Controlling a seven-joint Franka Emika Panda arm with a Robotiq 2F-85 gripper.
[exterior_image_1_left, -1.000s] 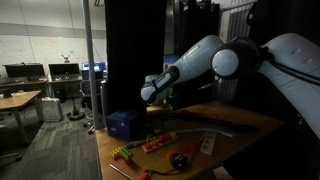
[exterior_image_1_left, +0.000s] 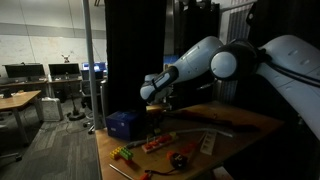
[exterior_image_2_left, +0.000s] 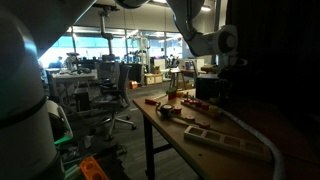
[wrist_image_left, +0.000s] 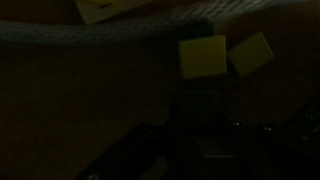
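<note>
My gripper shows only as a dark shape low in the wrist view. Its fingers are close together on a dark object (wrist_image_left: 201, 97) whose kind I cannot make out. Just beyond them is a yellow block (wrist_image_left: 203, 57); whether it is part of what I hold or lies behind it cannot be told. A second, tilted yellow block (wrist_image_left: 250, 54) is to its right. In the first exterior view the arm's wrist (exterior_image_1_left: 149, 90) hangs over the table's far part, beside a blue box (exterior_image_1_left: 124, 125); the fingers are lost in shadow there.
Several red and green pieces (exterior_image_1_left: 122, 153) lie near the table's front left. A long slotted wooden bar (exterior_image_2_left: 227, 141) lies on the table. A pale rope (wrist_image_left: 110, 32) crosses the top of the wrist view, below a light yellowish piece (wrist_image_left: 105, 8).
The arm's wrist keeps nearly the same place above the far part of the table, with a slight shift at most. The objects on the table look unmoved.
</note>
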